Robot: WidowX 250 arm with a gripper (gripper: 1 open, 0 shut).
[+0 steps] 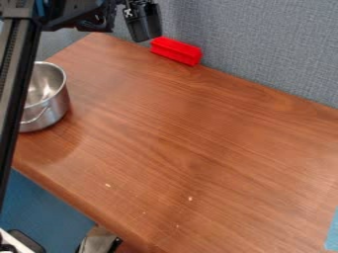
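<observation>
My gripper (142,22) hangs at the top of the camera view, above the back left of the table, dark and partly cut off by the frame; its fingers are too unclear to tell whether they are open or shut. A red block-like object (176,49) lies on the table against the grey partition, just right of and below the gripper. A steel pot (46,111) stands at the left edge of the table, partly hidden by the dark arm column.
The wooden table (199,148) is clear across its middle and right. A grey fabric partition (264,49) runs along the back. The table's front edge runs diagonally at lower left, with blue floor beyond.
</observation>
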